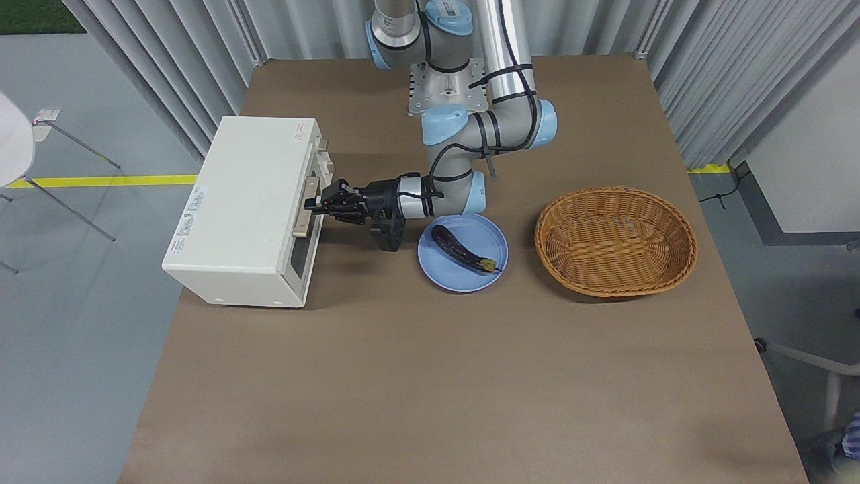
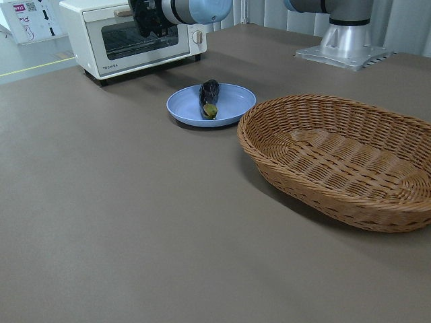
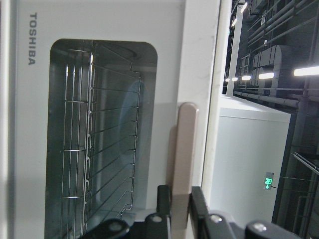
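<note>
A white Toshiba toaster oven [image 1: 230,210] [image 2: 84,30] stands on the left of the table, its glass door [image 3: 99,139] facing my arm. My gripper [image 1: 312,203] is at the door's pale handle [image 3: 185,139], one finger on each side of it, and appears closed on it. Through the glass a wire rack shows. A dark eggplant [image 1: 463,249] [image 2: 208,97] lies on a blue plate [image 1: 441,270] beneath and beside my wrist.
An empty wicker basket [image 1: 615,240] [image 2: 343,161] sits right of the plate. The front of the brown table [image 1: 459,387] is clear. The arm's base is at the back of the table.
</note>
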